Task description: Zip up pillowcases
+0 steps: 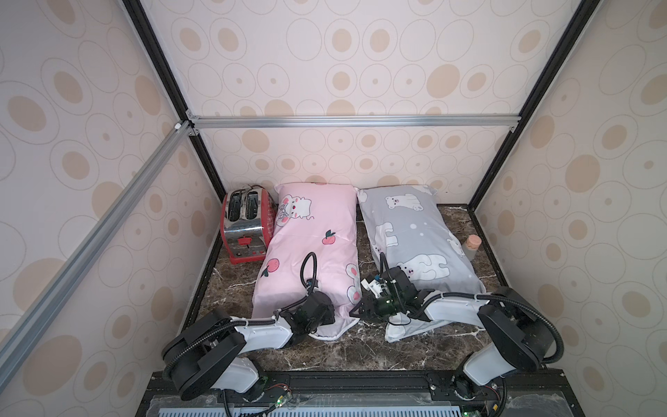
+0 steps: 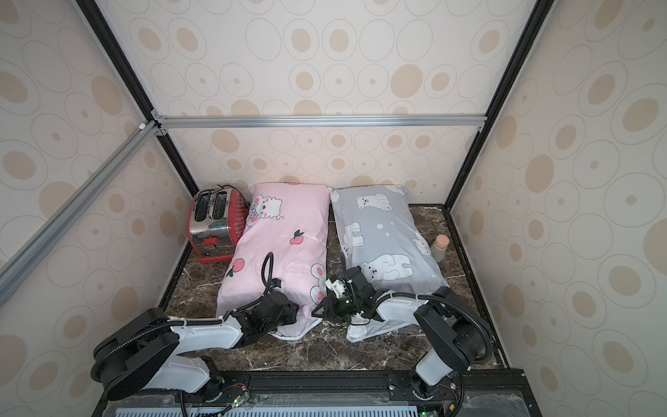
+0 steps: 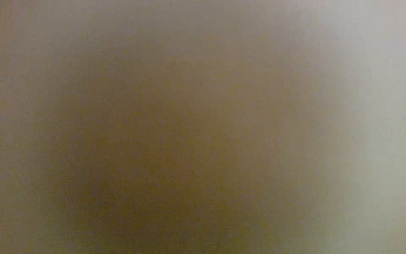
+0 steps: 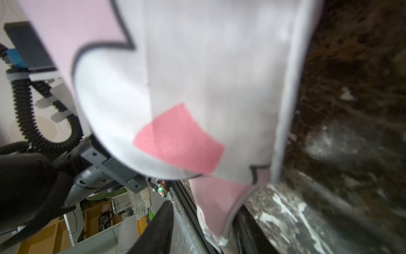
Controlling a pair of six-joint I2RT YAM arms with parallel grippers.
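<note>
A pink pillowcase with mouse print (image 1: 312, 222) lies left of a grey bear-print pillowcase (image 1: 403, 229). My left gripper (image 1: 323, 312) is down on the pink one's near end; its wrist view is a featureless blur and its fingers are hidden. My right gripper (image 1: 361, 305) is at that end's right corner. In the right wrist view, the pink case's narrow edge corner (image 4: 220, 203) hangs between the blurred, parted fingertips; whether they touch it I cannot tell.
A red toaster (image 1: 243, 226) stands at the back left. A small jar with a peach lid (image 1: 471, 246) stands right of the grey pillow. Bare marble counter (image 1: 361, 354) shows along the front.
</note>
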